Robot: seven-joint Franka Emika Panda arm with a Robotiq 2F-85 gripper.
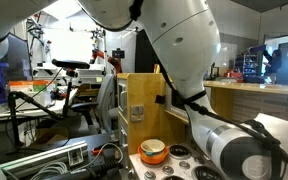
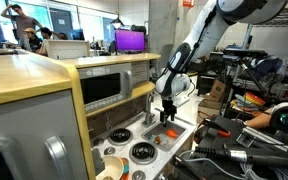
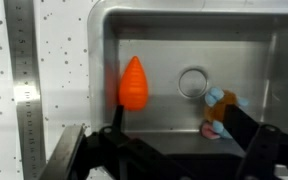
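In the wrist view an orange carrot-shaped item (image 3: 133,85) lies in the left part of a grey metal sink (image 3: 169,18), its narrow end pointing up the image. To its right, past the round drain (image 3: 193,83), sits a small brown, white and blue toy-like item (image 3: 222,104). My gripper is above the sink, its dark fingers spread wide and nothing between them. The second exterior view shows the gripper (image 2: 168,113) over the sink, with the orange item (image 2: 171,133) below. The first exterior view does not show the gripper.
Stove burners (image 2: 143,153) lie beside the sink. An orange pot or bowl with a pale bowl (image 1: 152,146) in it stands on the stove's far corner. A microwave (image 2: 102,87) sits on the shelf behind. The speckled counter (image 3: 69,75) left of the sink is mostly clear.
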